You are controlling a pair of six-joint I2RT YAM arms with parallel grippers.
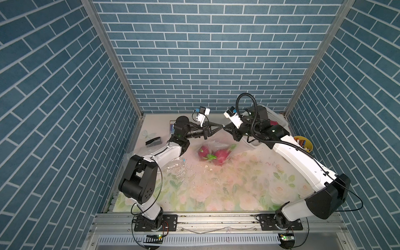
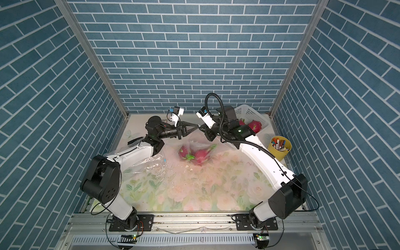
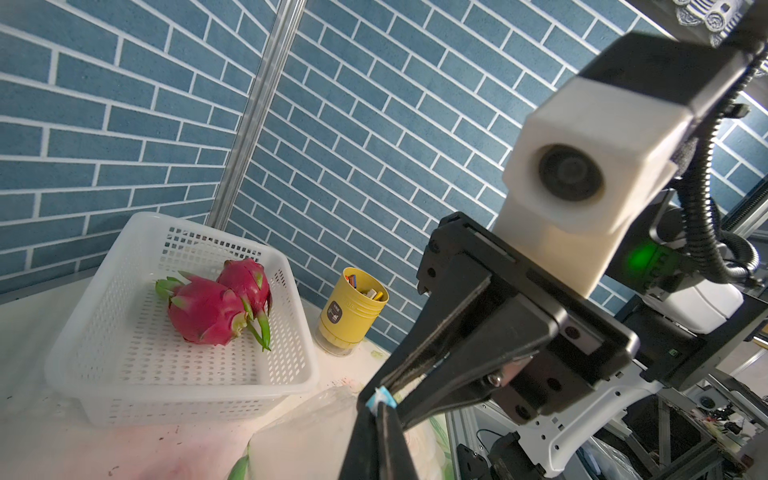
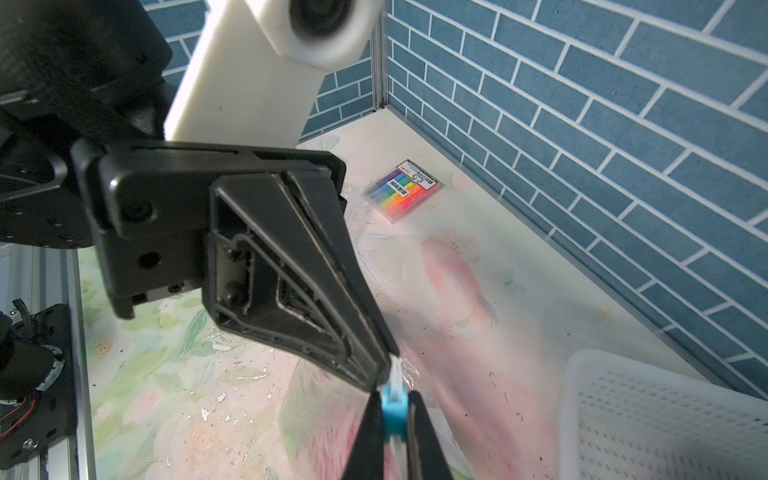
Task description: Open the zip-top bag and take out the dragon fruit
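Note:
A clear zip top bag (image 1: 226, 146) with two pink dragon fruits (image 1: 220, 157) inside sits mid-table, its upper part drawn up toward both grippers. My right gripper is shut on the bag's blue slider (image 4: 394, 409). Just across from it, almost tip to tip, my left gripper is shut. A strip of whitish film (image 4: 396, 369) shows at the left fingertips, running toward the slider; it looks pinched there. In the left wrist view, the left fingers (image 3: 366, 448) partly cover the slider (image 3: 382, 397). How far the bag's mouth is parted cannot be seen.
A white basket (image 3: 88, 384) with two loose dragon fruits (image 3: 209, 310) stands at the back right, behind the right arm. Beside it is a yellow pen cup (image 2: 284, 154). Crumpled clear plastic (image 2: 145, 164) lies on the left. The front of the table is clear.

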